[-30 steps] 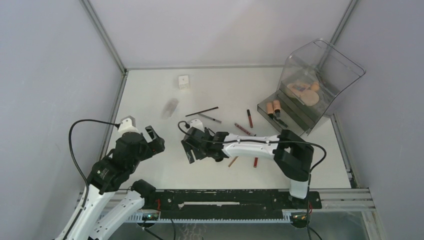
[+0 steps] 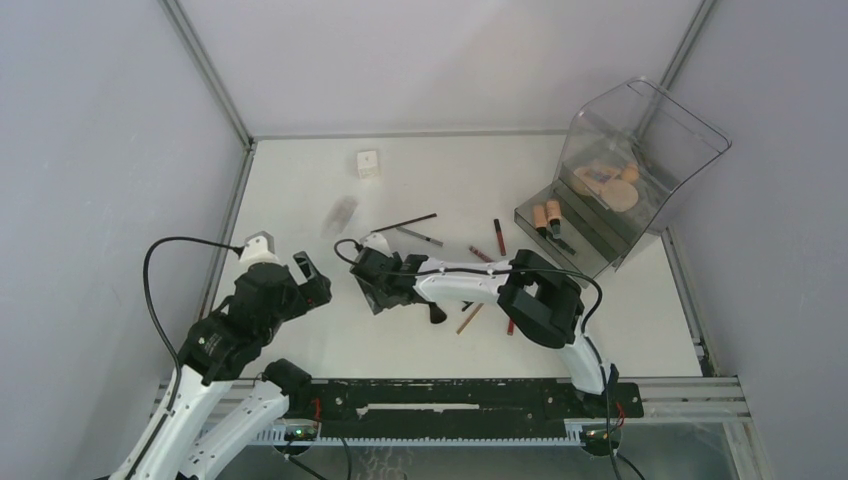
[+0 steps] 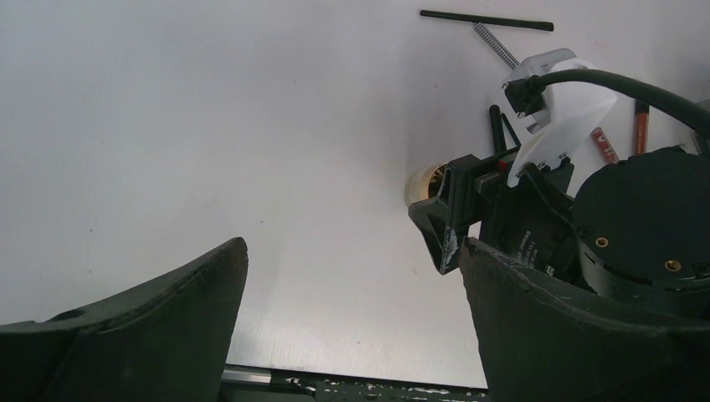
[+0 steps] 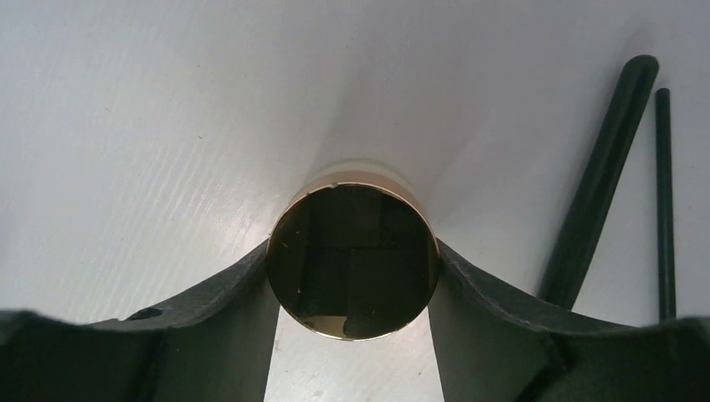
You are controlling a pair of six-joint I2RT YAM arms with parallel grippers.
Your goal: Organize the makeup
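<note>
My right gripper has its fingers on either side of a round container point(image 4: 352, 260) with a shiny gold-rimmed top, touching its sides; whether it grips firmly cannot be told. The container is partly hidden behind that gripper in the left wrist view point(image 3: 416, 186). My left gripper stands open and empty at the table's left. Pencils and liners point(image 2: 403, 222), red sticks point(image 2: 499, 237) and a dark brush point(image 2: 437, 312) lie scattered around the middle. A clear tiered organizer point(image 2: 650, 150) at the right holds tan bottles and round puffs.
A small white box point(image 2: 367, 165) stands at the back, with a translucent item point(image 2: 341, 215) nearer on the left. The table point(image 2: 290, 180) is clear at the front left. The right arm stretches over several of the loose items.
The right arm has shifted slightly left and toward the back, its elbow moving leftward. The left arm and the loose items look almost unchanged.
</note>
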